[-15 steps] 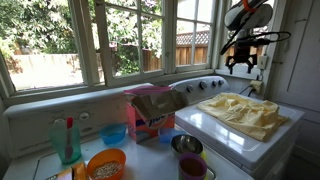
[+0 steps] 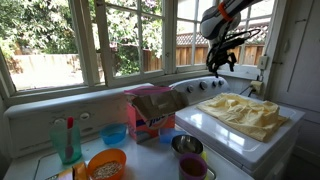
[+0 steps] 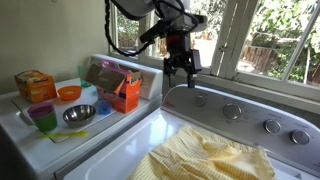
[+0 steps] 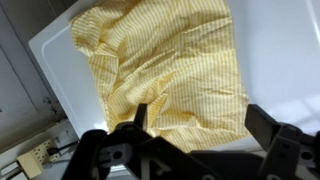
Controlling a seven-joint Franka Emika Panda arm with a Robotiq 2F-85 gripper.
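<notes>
A pale yellow striped cloth [image 2: 240,114] lies spread and wrinkled on the white machine top on the right in exterior view 1. The same cloth [image 3: 205,158] fills the lower middle of exterior view 2, with uneven, folded edges. Seen from above in the wrist view, the cloth [image 4: 185,75] is below and beyond the fingers. My gripper [image 3: 179,79] hangs well above the machine, apart from the cloth. Its two fingers stand wide apart in the wrist view, and nothing shows between them.
On the neighbouring white top stand an orange and red box [image 2: 153,110], an orange bowl [image 2: 106,162], a metal bowl [image 2: 187,145] and a green cup [image 2: 67,144]. Control panels with knobs [image 3: 233,111] rise behind, under the windows. Bare white surface surrounds the cloth.
The cloth and the other objects look unmoved.
</notes>
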